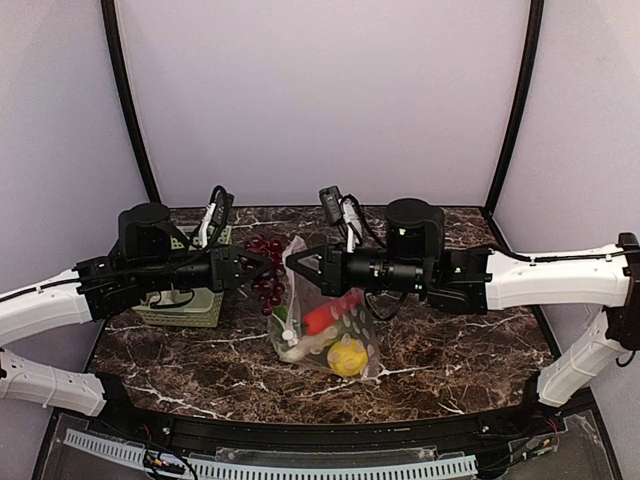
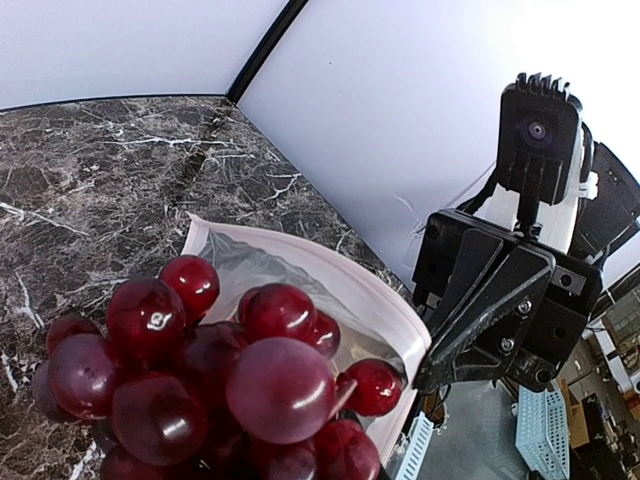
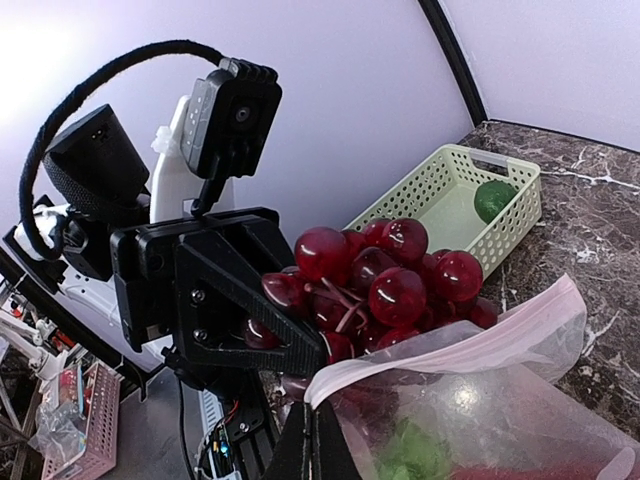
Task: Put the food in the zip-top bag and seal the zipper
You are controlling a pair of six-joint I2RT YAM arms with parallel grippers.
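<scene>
My left gripper (image 1: 262, 268) is shut on a bunch of dark red grapes (image 2: 200, 370), which hides its fingers in the left wrist view. My right gripper is shut on the rim of the clear zip top bag (image 3: 500, 415). The bag hangs with its mouth gaping toward the grapes. In the left wrist view the grapes cover part of the opening (image 2: 270, 265); they look to be at the mouth, not down inside. Through the bag's wall show a red item (image 1: 332, 314), a yellow one (image 1: 347, 357) and something green (image 3: 413, 455).
Behind the left arm stands a pale green basket (image 1: 190, 315), with a green fruit (image 3: 494, 200) in it. Bare marbled tabletop (image 1: 440, 350) lies to the right of the bag and in front.
</scene>
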